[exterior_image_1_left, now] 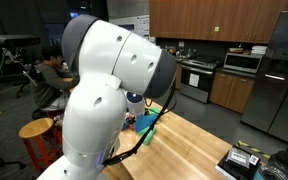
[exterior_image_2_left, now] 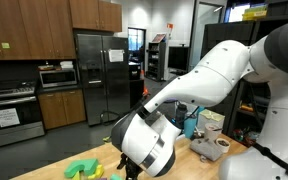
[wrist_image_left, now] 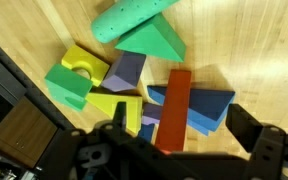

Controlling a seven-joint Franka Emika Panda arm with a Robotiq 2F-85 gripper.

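In the wrist view my gripper stands open above a cluster of coloured blocks, nothing held between its fingers. A long reddish-brown block (wrist_image_left: pixel 174 112) lies on the wooden table in the gap between the fingertips. Blue blocks (wrist_image_left: pixel 212 105) flank it. To the left are a purple block (wrist_image_left: pixel 124 72), a yellow triangle (wrist_image_left: pixel 124 106), a yellow arch (wrist_image_left: pixel 84 62) and a green block (wrist_image_left: pixel 68 86). Farther up lie a green triangular block (wrist_image_left: pixel 156 40) and a green cylinder (wrist_image_left: pixel 130 16). The arm hides my fingers in exterior view 1.
The table (exterior_image_1_left: pixel 189 150) has clear wood to the right of the arm. A black-and-white box (exterior_image_1_left: pixel 241 162) and a dark round object (exterior_image_1_left: pixel 282 165) sit near its right edge. Mugs and containers (exterior_image_2_left: pixel 210 147) stand behind the arm in exterior view 2.
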